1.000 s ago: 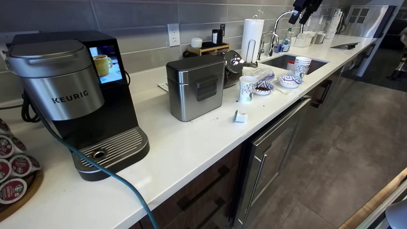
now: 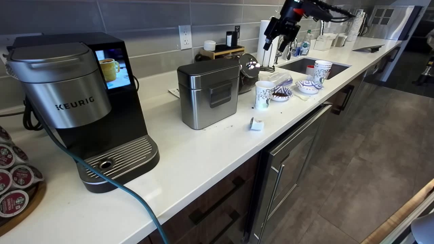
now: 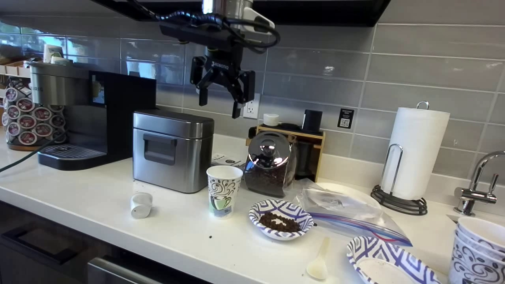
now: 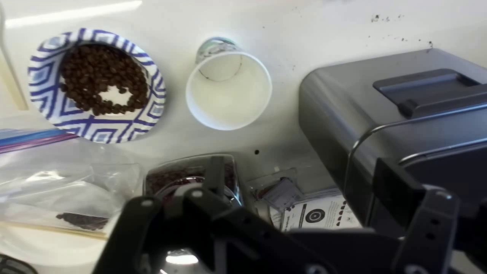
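High above the counter, my gripper (image 2: 274, 44) (image 3: 220, 105) stands open, its two fingers apart and no object between them. In the wrist view a white paper cup (image 4: 228, 91) (image 3: 223, 189) is seen from above, apparently empty inside. Beside it sits a blue-patterned paper bowl (image 4: 157, 98) (image 3: 258, 208) with dark coffee beans (image 4: 102, 75). A steel box with a dark lid (image 3: 170, 151) (image 4: 335, 86) stands on the cup's other side. Behind the cup is a glass jar (image 3: 270, 163) of dark contents, partly hidden by my fingers in the wrist view.
A small white container (image 3: 141, 205) lies near the front edge. The Keurig machine (image 2: 81, 101) stands at one end; a plastic bag (image 3: 350, 210), spoon (image 3: 319, 265), second bowl (image 3: 416, 265), stacked cups (image 2: 322, 71) and paper towel roll (image 3: 421, 151) occupy the other side.
In exterior view 1, my gripper has come leftward and lower, from the top edge near the faucet to in front of the paper towels. The counter objects have not moved.
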